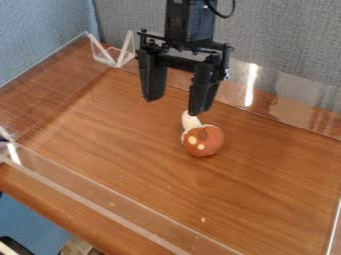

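My black gripper hangs over the wooden table in the upper middle, its two fingers wide apart with nothing seen between them. Below and a little right of it a toy mushroom lies on its side, with a red-orange spotted cap toward the front and a pale stem toward the back.
Clear plastic walls edge the table at the back and front left. A clear plastic brace stands at the back left corner. The wood left, right and front of the mushroom is clear.
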